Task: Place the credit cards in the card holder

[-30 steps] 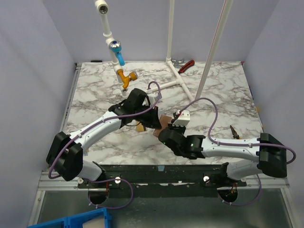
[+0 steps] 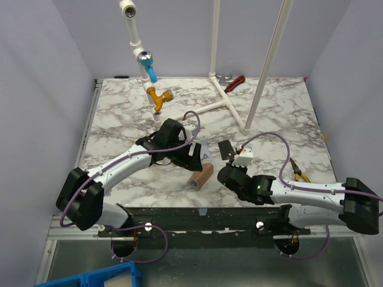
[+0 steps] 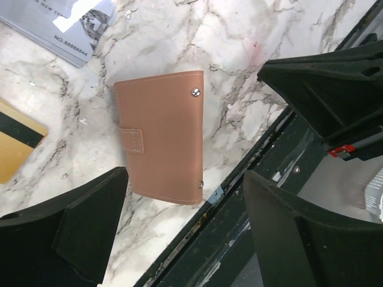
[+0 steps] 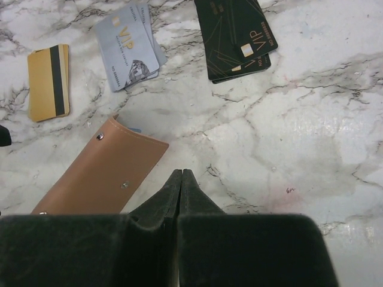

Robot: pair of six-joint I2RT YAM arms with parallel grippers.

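The tan card holder lies on the marble with its snap flap visible, a sliver of blue at one end in the right wrist view. Beside it are gold cards, silver VIP cards and dark green VIP cards. My left gripper is open above the holder, nothing between its fingers. My right gripper is to the right of the holder, its fingertips together and empty.
White pipe frames with blue and orange taps stand behind. Yellow pliers lie at the right. The front edge is close below the holder. Open marble lies right of the cards.
The card holder has moved toward the front edge and now lies apart from the left gripper, which has drawn slightly left. The right arm has moved right, away from the holder.
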